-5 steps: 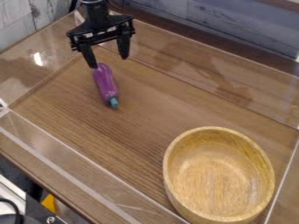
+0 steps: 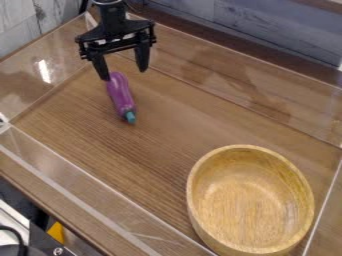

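Observation:
The black gripper (image 2: pixel 120 62) hangs at the upper left of the wooden table, its fingers spread open with nothing between them. Just below it lies a long purple object (image 2: pixel 119 92) with a teal tip pointing toward the front. A round tan bowl (image 2: pixel 250 163) sits at the front right, empty.
The wooden table (image 2: pixel 201 100) is bare across its middle and back right side. A grey wall edge runs along the back. Dark cables and a small yellow item lie off the table at the lower left corner.
The gripper has shifted very slightly; the purple object and the bowl stay where they were.

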